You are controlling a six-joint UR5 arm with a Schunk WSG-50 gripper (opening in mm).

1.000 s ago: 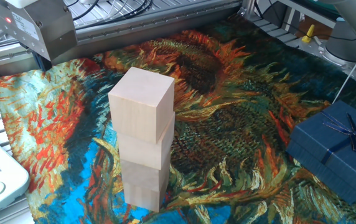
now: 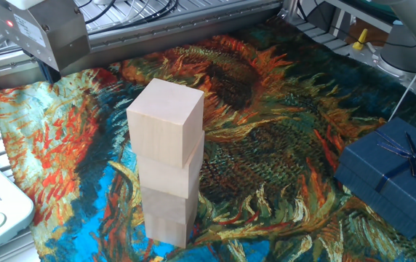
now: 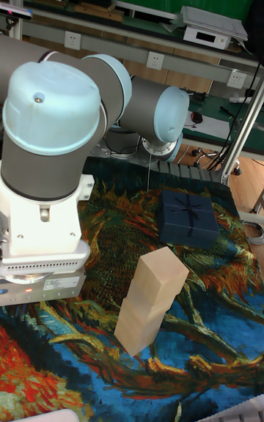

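Several pale wooden blocks [image 2: 166, 124] stand in one upright stack on the painted cloth, their edges slightly out of line with each other. The same stack of blocks [image 3: 146, 300] appears right of the arm in exterior view 3. My gripper [image 2: 48, 71] is at the upper left of exterior view 2, well apart from the stack; only its grey body and a dark bit of finger show. Its fingertips are mostly hidden in both views, so whether the fingers are open or shut does not show. Nothing touches the top block.
A dark blue gift box [image 2: 393, 175] with a ribbon bow sits right of the stack. A white device [image 2: 1, 207] lies at the left edge. Between stack and box the colourful cloth [image 2: 266, 160] is bare. A metal rail [image 2: 186, 40] runs along the back.
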